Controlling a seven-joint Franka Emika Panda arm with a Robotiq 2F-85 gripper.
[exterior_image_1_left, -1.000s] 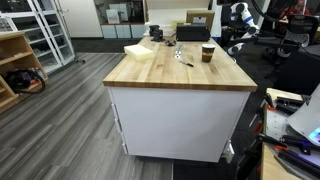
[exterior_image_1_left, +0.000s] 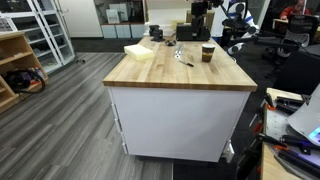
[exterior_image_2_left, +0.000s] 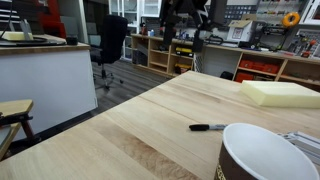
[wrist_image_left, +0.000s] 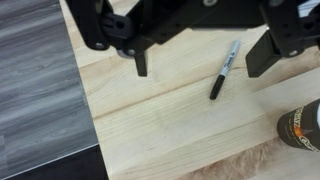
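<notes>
A black-and-grey marker (wrist_image_left: 226, 68) lies flat on the wooden tabletop (exterior_image_2_left: 130, 120). The wrist view shows it below the gap between my fingers, closer to the right finger (wrist_image_left: 262, 56). My gripper stands open and holds nothing. It hangs above the table, dark and partly cut off at the top of exterior view 2. A brown paper cup (wrist_image_left: 300, 126) with a white inside stands upright to the marker's right in the wrist view. In exterior view 2 the cup (exterior_image_2_left: 262, 152) is large in the foreground, with the marker (exterior_image_2_left: 206, 127) just behind it.
A pale yellow block (exterior_image_2_left: 280, 94) lies on the tabletop, apart from the marker. A silver metal item (exterior_image_2_left: 305, 142) is partly hidden behind the cup. Bare wood surrounds the marker on its other sides. The table edge drops to a grey floor (wrist_image_left: 40, 90).
The dark gripper has come down into the top of exterior view 1, above the far part of the table. The marker, cup and yellow block have stayed in place.
</notes>
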